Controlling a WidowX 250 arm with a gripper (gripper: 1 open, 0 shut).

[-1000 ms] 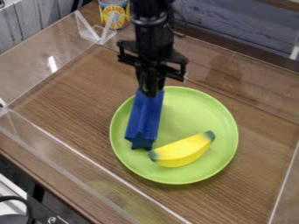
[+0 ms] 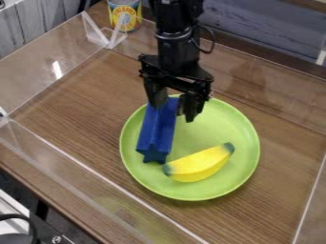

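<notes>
The black gripper (image 2: 173, 93) hangs from the top centre over a green plate (image 2: 230, 124), its fingers apart around and just above the upper end of a blue bar (image 2: 156, 135). The bar lies on the plate's left side. A yellow toy banana (image 2: 199, 164) lies on the plate at the lower right of the bar.
A wooden table (image 2: 71, 129) surrounds the plate, with free room to the left and right. A can (image 2: 124, 15) with a clear plastic brace beside it stands at the back left. A wall panel lies behind.
The gripper has come lower and a little toward the viewer, and its fingers now show wider apart. The bar, banana and plate look unmoved.
</notes>
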